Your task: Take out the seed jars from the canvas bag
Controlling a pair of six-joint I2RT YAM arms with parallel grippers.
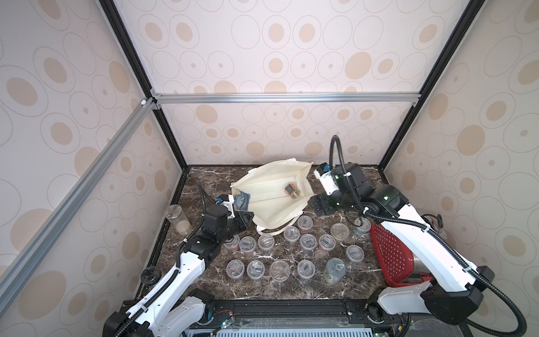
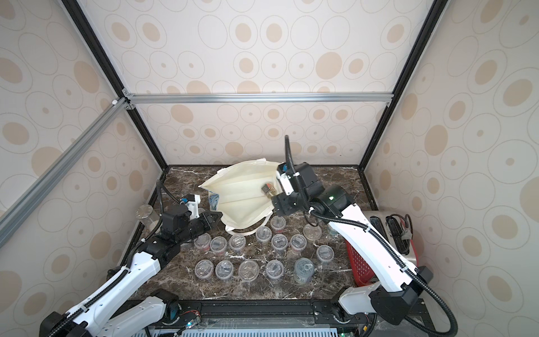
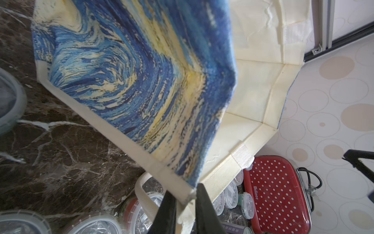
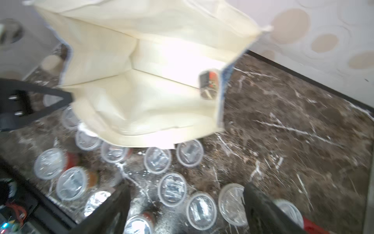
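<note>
The cream canvas bag (image 1: 264, 202) lies open at the back, its blue-printed side (image 3: 132, 70) toward my left gripper. My left gripper is shut on the bag's rim. One small jar (image 4: 208, 83) with an orange-and-dark look lies inside at the bag's right end. My right gripper is raised beside the bag's right end, open, with nothing seen between its fingers; its view is blurred. Several clear-lidded seed jars (image 1: 279, 270) stand on the marble counter in front of the bag.
A red toaster with white dots (image 1: 387, 258) sits at the right edge. A taller container (image 1: 176, 219) stands by the left wall. The counter behind the jars, right of the bag, is bare; walls enclose the back and sides.
</note>
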